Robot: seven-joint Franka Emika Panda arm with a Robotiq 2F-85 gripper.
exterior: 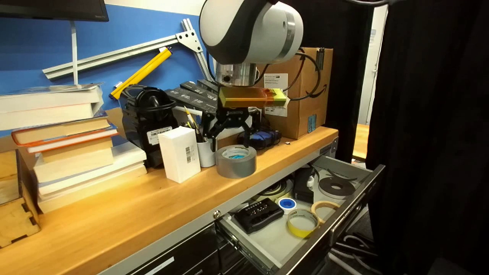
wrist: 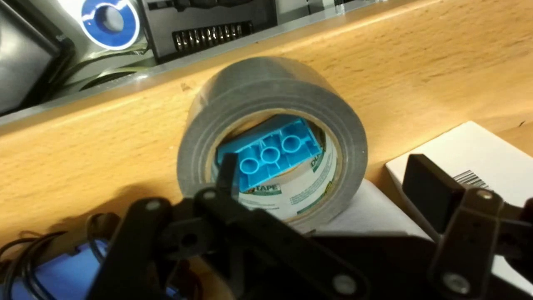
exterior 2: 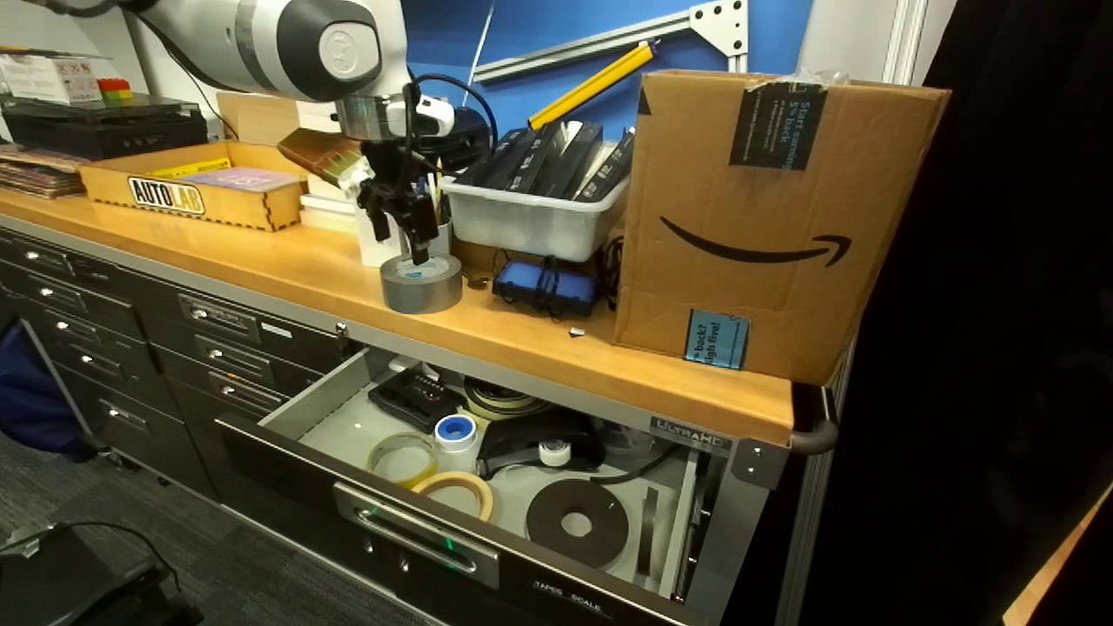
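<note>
A roll of grey duct tape (exterior: pixel 236 167) lies flat near the front edge of the wooden bench. Inside its hole sits a bright blue toy block (wrist: pixel 270 152), its hollow side with round tubes showing in the wrist view. Just above the roll, my gripper (exterior: pixel 230 141) points down with its fingers wide open and nothing between them. One finger (wrist: pixel 228 172) appears over the roll's hole in the wrist view; the other finger (wrist: pixel 424 187) lies outside the ring, by the white box (wrist: pixel 467 155). Whether either finger touches the tape cannot be told.
A white pen cup (exterior: pixel 206 153) stands close behind the roll, with a blue cabled device (exterior 2: pixel 543 282) beside it. Below the bench edge an open drawer (exterior 2: pixel 313 402) holds several tape rolls. A large cardboard box (exterior 2: pixel 772 198) stands at the bench's end.
</note>
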